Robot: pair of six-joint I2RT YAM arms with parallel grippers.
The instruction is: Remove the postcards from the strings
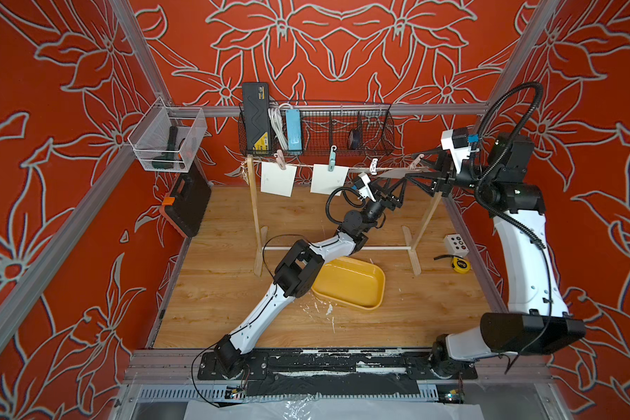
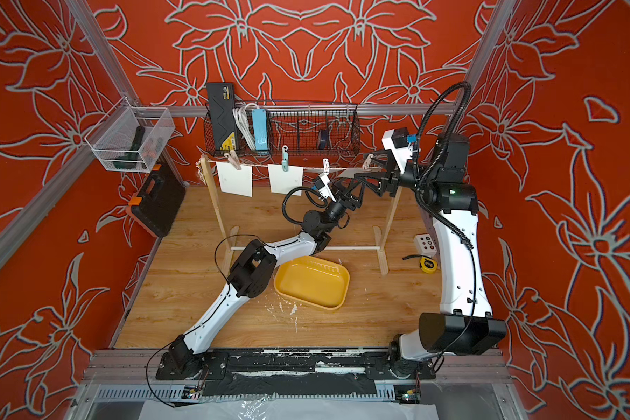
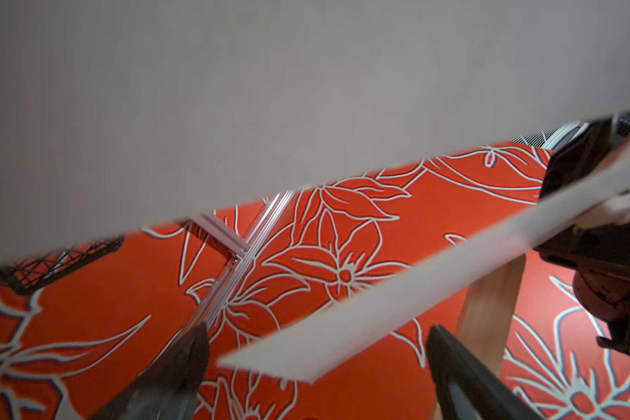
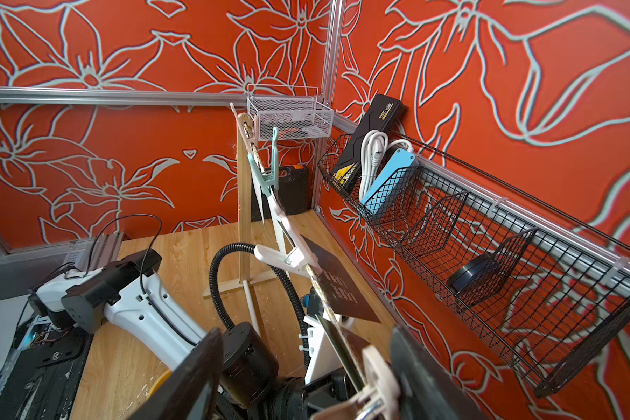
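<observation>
Two white postcards, the left one (image 1: 278, 179) and the middle one (image 1: 328, 180), hang from the string by a pink and a teal clothespin (image 1: 332, 158). Farther right, a white clothespin (image 1: 373, 166) grips the string. A postcard seen nearly edge-on (image 1: 401, 172) hangs near the right post, by a pale clothespin (image 4: 378, 385). My left gripper (image 1: 397, 190) stands open just below it; in the left wrist view, a blurred card (image 3: 399, 301) crosses in front of the fingers. My right gripper has its fingers either side of the pale clothespin; whether both press it does not show.
An empty yellow tray (image 1: 350, 283) sits on the table below the wooden frame. Behind the string is a black wire basket (image 1: 360, 129). A socket block (image 1: 456, 245) and tape measure (image 1: 460, 264) lie at right. The table's left side is clear except for a black case at the back.
</observation>
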